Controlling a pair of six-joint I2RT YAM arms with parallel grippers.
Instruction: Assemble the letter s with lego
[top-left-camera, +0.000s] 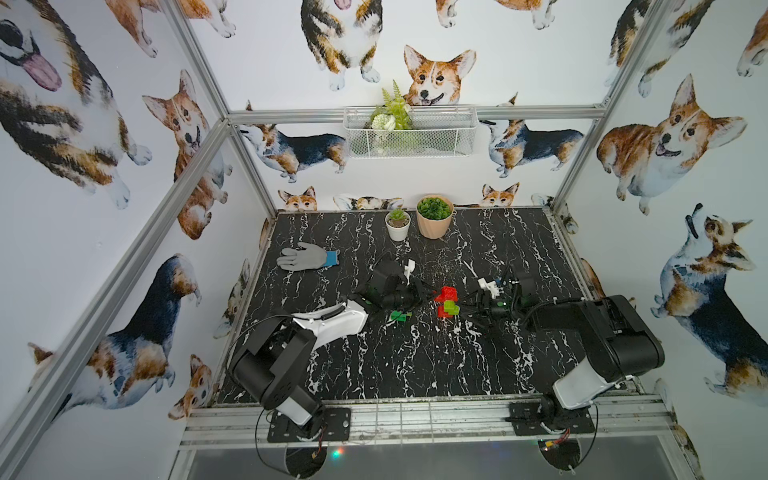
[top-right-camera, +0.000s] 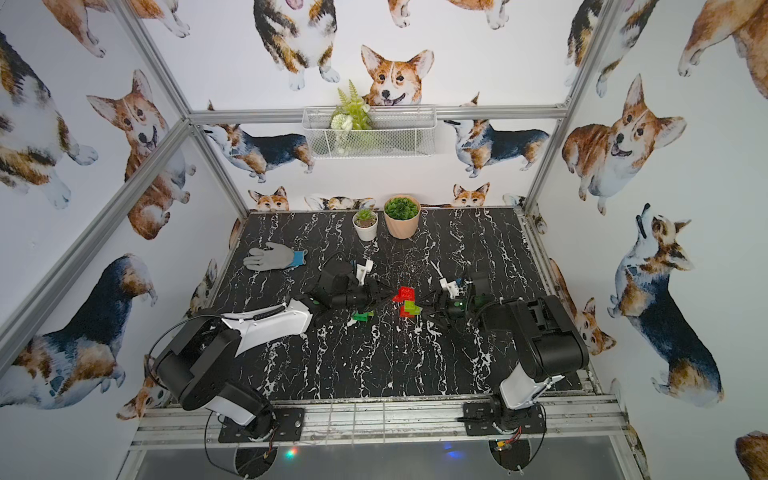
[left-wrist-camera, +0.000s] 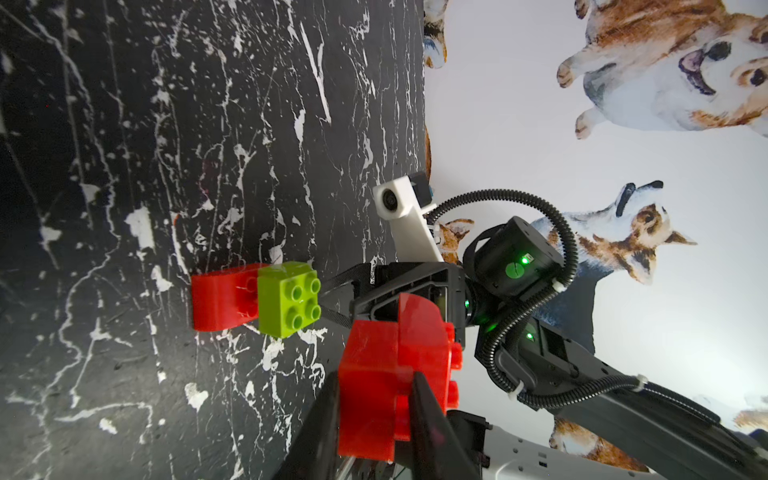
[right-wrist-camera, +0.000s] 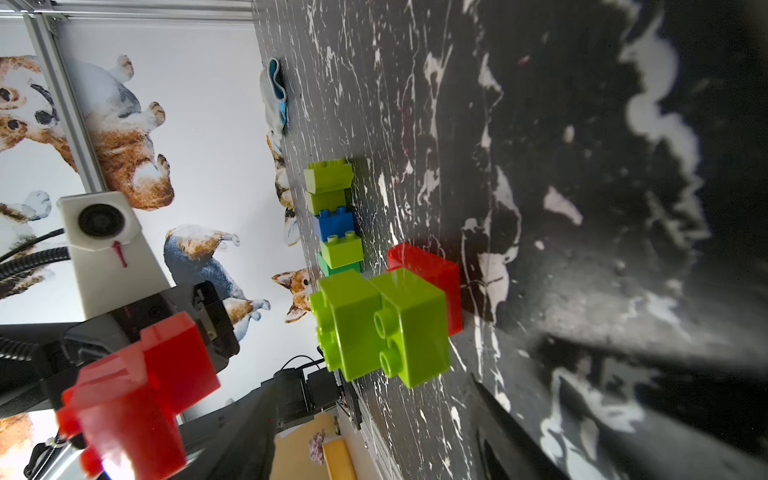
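Red bricks (left-wrist-camera: 368, 384) are gripped between the fingers of my left gripper (top-left-camera: 429, 296), held above the table's middle. Below and beside them, a lime brick piece (right-wrist-camera: 408, 328) is joined to or against a red brick (left-wrist-camera: 220, 296) on the table. My right gripper is part open just to the right of that lime and red group, its fingers facing the lime bricks with nothing visibly between them. A row of lime, blue (right-wrist-camera: 336, 224) and green bricks lies further left, largely hidden under my left gripper in the top views.
A grey glove (top-left-camera: 300, 257) lies at the back left, and two potted plants (top-left-camera: 434, 209) stand at the back. The white walls bound the table (top-left-camera: 520, 368); its front and back-right areas are mostly clear.
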